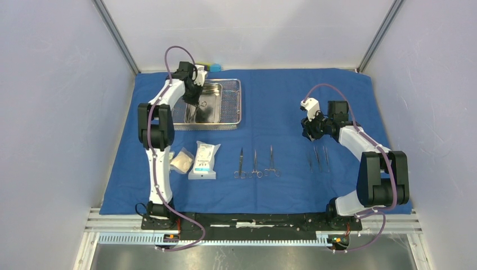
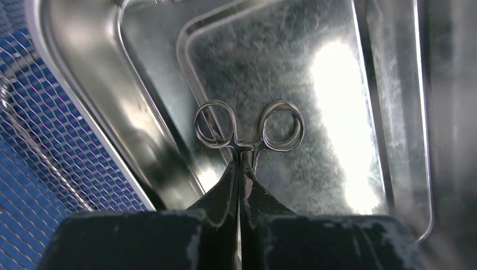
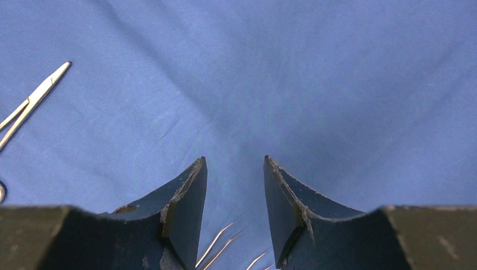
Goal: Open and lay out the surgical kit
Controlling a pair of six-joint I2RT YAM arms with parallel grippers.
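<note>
Inside the steel tray (image 1: 228, 119), my left gripper is shut on a pair of ring-handled scissors or forceps (image 2: 259, 145). The tips pinch it just below the two finger rings; my fingers hide its blades. Over the right of the cloth, my right gripper stands open, nothing between its fingers. Just below it in the top view are several thin instruments (image 1: 317, 154); their tips show at the bottom of the right wrist view. Three ring-handled instruments, one of them in the middle (image 1: 255, 163), lie in a row at the cloth's centre.
A wire-mesh basket (image 1: 231, 107) surrounds the tray. Below it lie a white packet (image 1: 204, 160) and a bag of pale material (image 1: 182, 161). A blue-and-yellow item (image 1: 212, 67) is behind the basket. The blue cloth (image 1: 275, 107) is bare between basket and right gripper.
</note>
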